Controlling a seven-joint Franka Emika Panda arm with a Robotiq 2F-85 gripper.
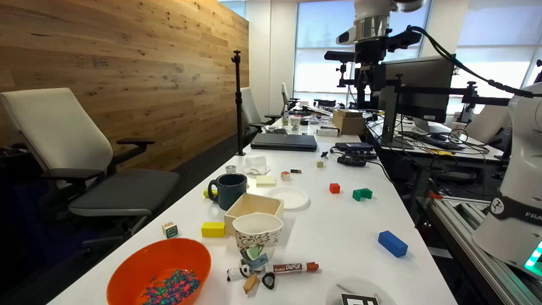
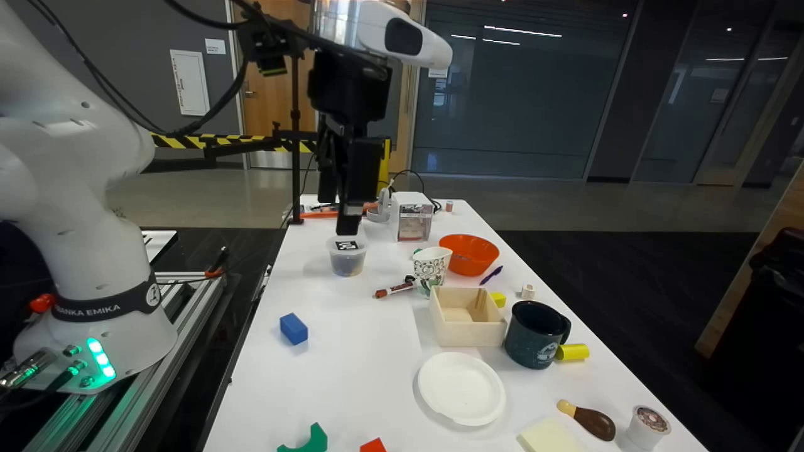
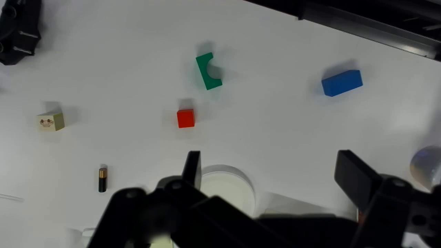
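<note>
High above the white table hangs my gripper, its fingers wide apart in the wrist view with nothing between them. Below it on the table lie a green arch block, a red cube and a blue block, each apart from the others. A round white plate rests flat near the open wooden box. Beside that box stand a dark mug and a patterned paper cup. In exterior view 1 an orange bowl holds small coloured pieces.
A red marker and small toys lie in front of the cup. A lidded tub stands near the far end in exterior view 2. Yellow blocks sit around the box. Bare table surrounds the blue block.
</note>
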